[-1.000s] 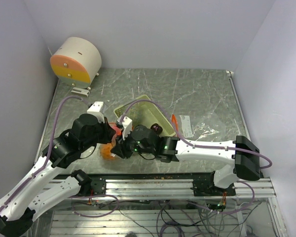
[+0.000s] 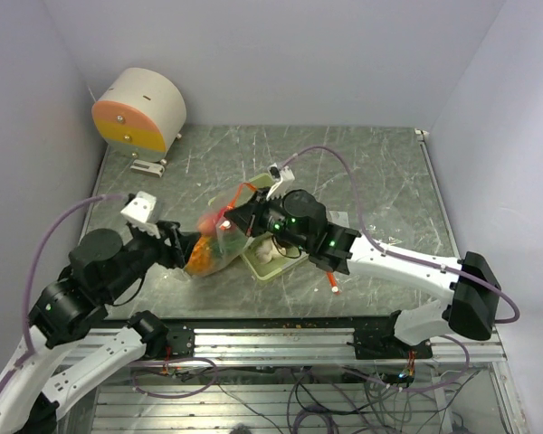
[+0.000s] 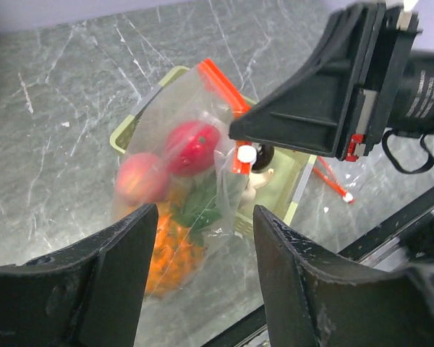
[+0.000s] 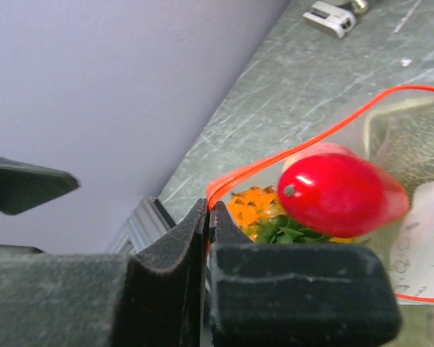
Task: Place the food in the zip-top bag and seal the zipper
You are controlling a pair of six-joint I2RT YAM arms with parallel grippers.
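Observation:
A clear zip bag (image 3: 228, 119) with an orange rim hangs over the table, holding red food (image 4: 343, 195), leafy greens (image 4: 289, 230) and orange pieces (image 3: 170, 256). My right gripper is shut on the bag's orange rim, and the mouth gapes wide in the right wrist view. A white slider (image 3: 247, 154) sits on the rim beside the right fingertips. To the left of the bag my left gripper stands open, its fingers well apart; the bag shows beyond the gap, with no film seen pinched.
A pale green tray (image 2: 270, 269) lies under and right of the bag, with white and dark food in it. Another orange strip with a white slider (image 3: 346, 194) lies on the table. A rounded cabinet (image 2: 140, 108) stands back left; the back right is clear.
The left gripper has drawn back left and toward the front, away from the bag. The right gripper has moved back and slightly right, carrying the bag partly over the tray.

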